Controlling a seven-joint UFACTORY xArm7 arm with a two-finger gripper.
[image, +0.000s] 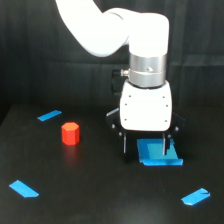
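Note:
My gripper (145, 148) points down from the white hand over the right half of the dark table. Its thin dark fingers stand well apart, open, and I see nothing held between them. A bright blue square (158, 160) lies beneath the hand, toward its right side. The right finger overlaps it in the view, so part of it is hidden, and contact cannot be judged. Left of the hand, clear of the fingers, a red block (70, 134) with a hexagonal outline rests on the table.
Blue strips mark the table (100, 185): a far left strip (49, 115), a front left strip (23, 188) and a front right strip (195, 197). Bare table lies around the red block and across the front middle. A dark backdrop hangs behind.

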